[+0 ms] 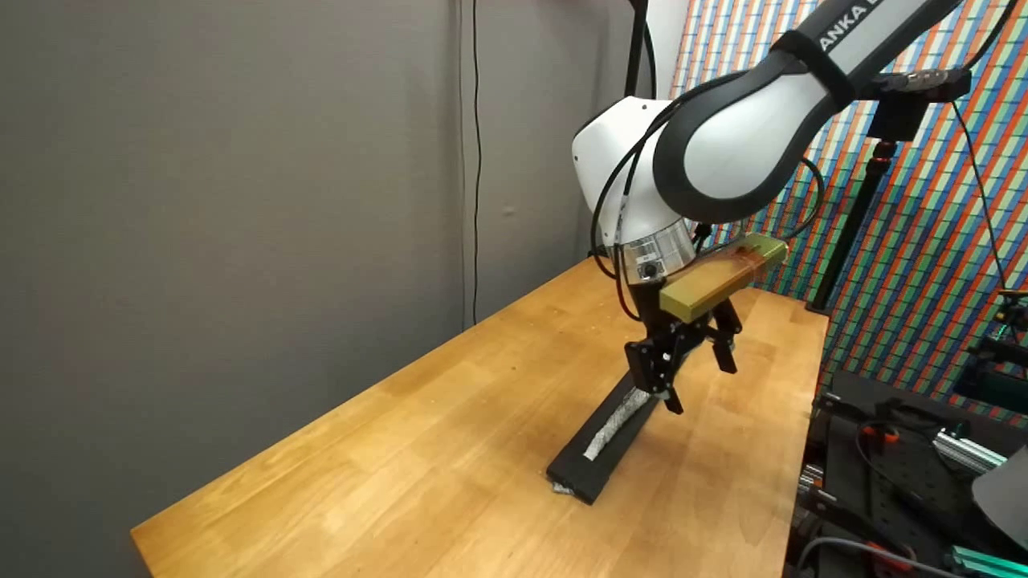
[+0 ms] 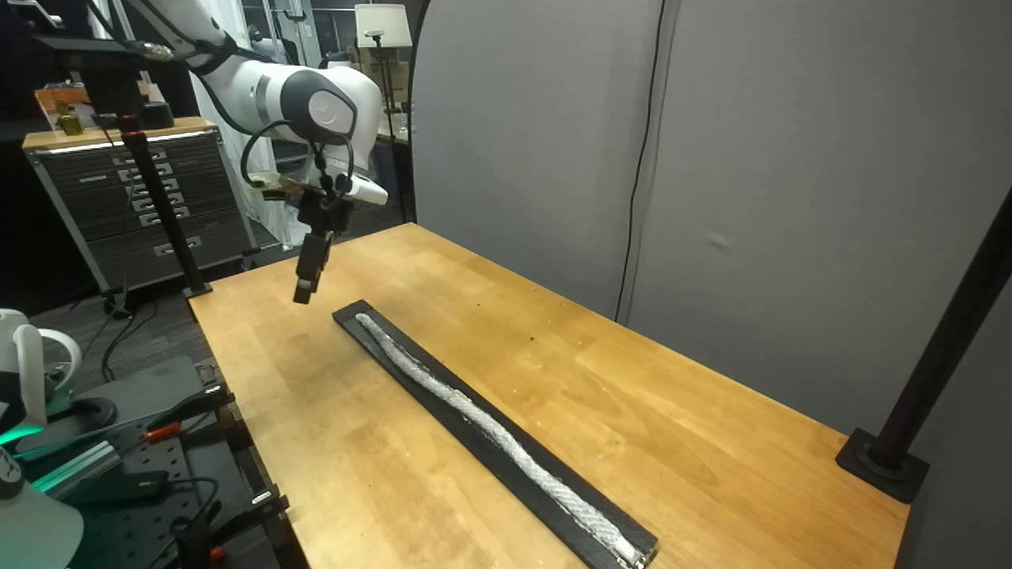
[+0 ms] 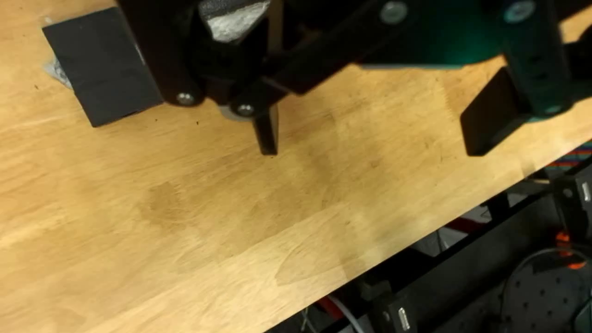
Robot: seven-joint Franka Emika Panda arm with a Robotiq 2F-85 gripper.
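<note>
A long black strip (image 1: 578, 472) lies flat on the wooden table, with a crinkled silver band (image 2: 474, 414) running along its length. In exterior view 1 my gripper (image 1: 701, 385) hides the strip's farther part. Exterior view 2 has the gripper (image 2: 304, 292) raised above the table, to the left of the strip's far end. The wrist view shows the fingers wide open over bare wood, with nothing between the fingers. There, the strip's black end (image 3: 105, 66) is at upper left, and a bit of the silver band (image 3: 236, 22) shows behind the gripper's linkage.
Bare wooden table (image 1: 434, 433) surrounds the strip. Beyond its edge stands a dark cart (image 2: 180, 474) with tools and cables. A grey wall (image 1: 289, 193) borders the other long side, and a black post (image 2: 939, 351) stands at one table corner.
</note>
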